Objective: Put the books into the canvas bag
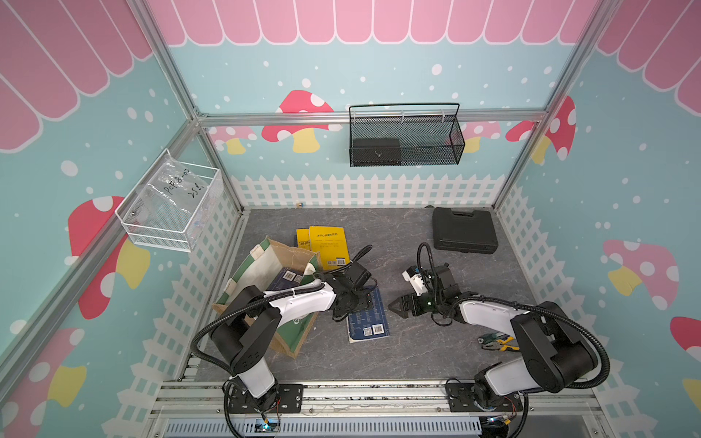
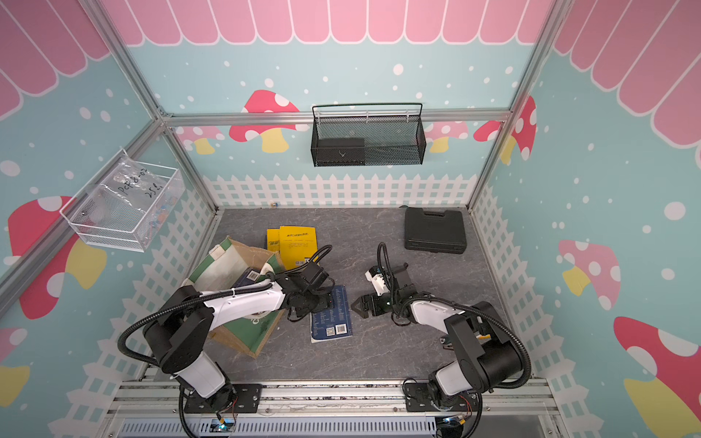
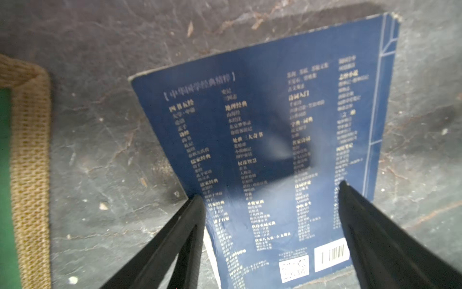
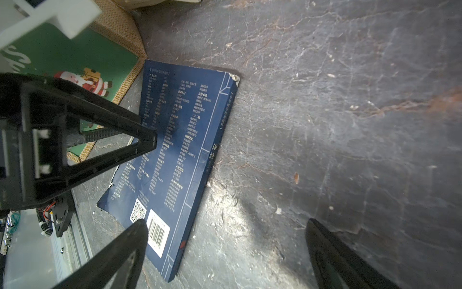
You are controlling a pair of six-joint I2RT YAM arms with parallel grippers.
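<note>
A dark blue book lies on the grey floor, right of the canvas bag. My left gripper is open and low over this book, its fingertips at either side of the cover. My right gripper stands open, low to the right of the book, nothing between its fingers. Two yellow books lie behind the bag. A darker book shows inside the bag.
A black case sits at the back right, and pliers lie near the right arm's base. Wire baskets hang on the walls. The middle back of the floor is clear.
</note>
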